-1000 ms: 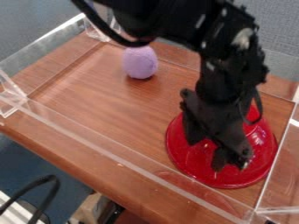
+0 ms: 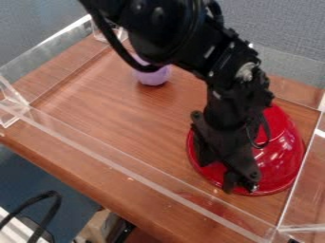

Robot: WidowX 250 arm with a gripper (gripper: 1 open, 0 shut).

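Observation:
My black gripper (image 2: 222, 150) is low over a red round plate (image 2: 279, 161) at the right of the wooden table, pointing down with its fingertips at or just above the plate's surface. The arm covers much of the plate's middle, and whether anything is between the fingers is hidden. A lilac ball (image 2: 151, 75) rests at the back of the table, partly behind the arm.
Clear plastic walls (image 2: 140, 172) border the wooden table (image 2: 102, 123). The table's left and middle are free. A grey padded wall stands at the back. A black cable and some items lie below the front edge at lower left.
The arm and gripper have shifted left over the red plate, now covering part of the lilac ball, which was fully visible one second ago.

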